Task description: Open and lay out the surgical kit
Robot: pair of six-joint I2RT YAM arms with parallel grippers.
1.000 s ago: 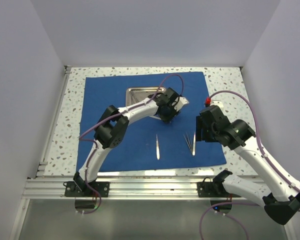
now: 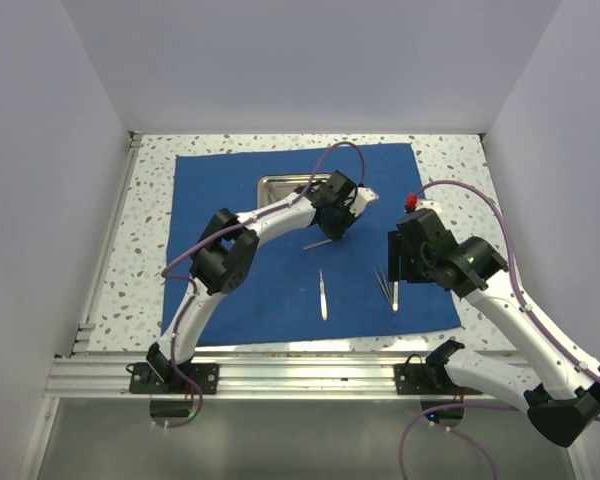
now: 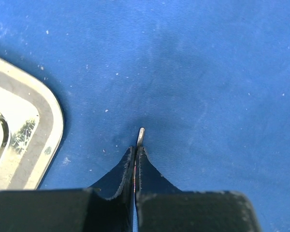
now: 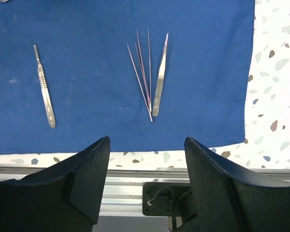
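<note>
My left gripper (image 2: 337, 236) is low over the blue cloth (image 2: 250, 310), close to the right side of the metal tray (image 2: 277, 183). In the left wrist view its fingers are closed together, with the narrow metal tip of a slim instrument (image 3: 141, 136) poking out between them. The rest of that instrument (image 2: 316, 244) shows beside the gripper in the top view. My right gripper stands open and empty above the cloth's right part. In front of it lie tweezers (image 4: 159, 87) and several thin needle-like pieces (image 4: 144, 79); farther left is a scalpel handle (image 4: 45, 94).
The tray (image 3: 48, 111) edge is just left of the left gripper. A speckled table top (image 2: 125, 250) borders the cloth, and a metal rail (image 2: 280, 372) runs along the front. The cloth's front left is bare.
The cloth, tray and laid-out instruments have shifted slightly right. The slim instrument now shows beside the left gripper, where it was not visible before. My right gripper has moved a little to the left.
</note>
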